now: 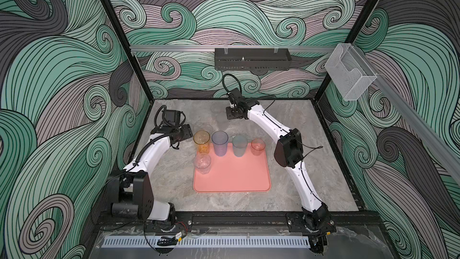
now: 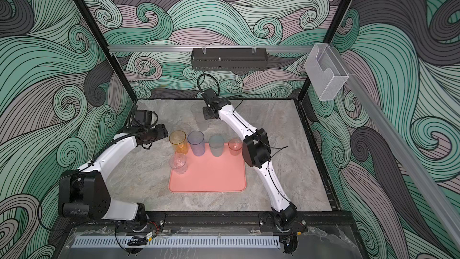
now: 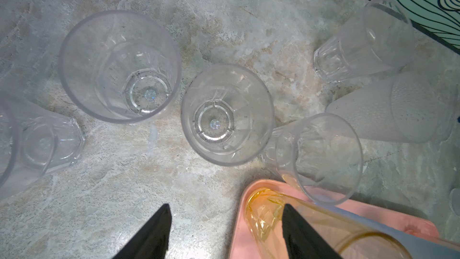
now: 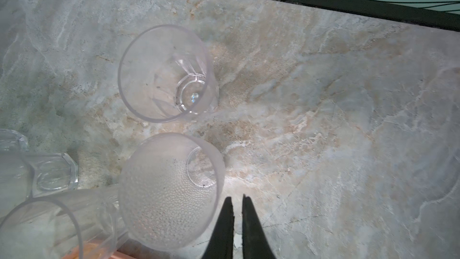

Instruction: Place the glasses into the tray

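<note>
A pink tray (image 1: 232,177) holds amber (image 1: 201,141), purple (image 1: 220,143), grey-green (image 1: 239,145) and small red (image 1: 257,146) glasses along its back, and a clear glass (image 1: 202,163) at front left. Several clear glasses (image 3: 225,115) stand on the table beyond it. My left gripper is over the tray's back-left corner, fingers apart and empty, beside the amber glass. My right gripper is at the back middle, fingertips close together with a narrow gap, just right of a frosted glass (image 4: 170,191); I cannot tell anything between them. Another clear glass (image 4: 167,74) stands behind that.
The table (image 1: 325,172) is clear on the right and at the front left. The back wall edge (image 4: 311,0) runs close behind the glasses. A mesh holder (image 1: 349,72) hangs high at the right.
</note>
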